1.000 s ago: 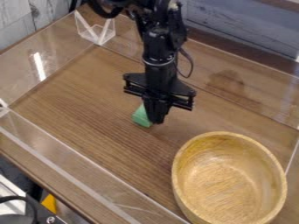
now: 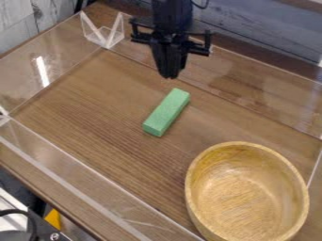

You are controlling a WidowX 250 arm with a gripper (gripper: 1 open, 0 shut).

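Note:
The black gripper (image 2: 170, 56) is at the top centre of the camera view, raised over the back of the wooden table, pointing down; whether its fingers are open or shut is unclear. A green rectangular block (image 2: 167, 112) lies on the table below and slightly in front of it, apart from the gripper. A large round yellow bowl (image 2: 246, 198) sits at the front right.
The wooden table (image 2: 88, 132) is clear on the left. A clear angular plastic object (image 2: 104, 28) stands at the back left. A wall runs along the back edge. A cable and a yellow item show at the bottom left, beside the table.
The gripper has moved up and back, away from the green block, which is now fully uncovered in the middle of the table.

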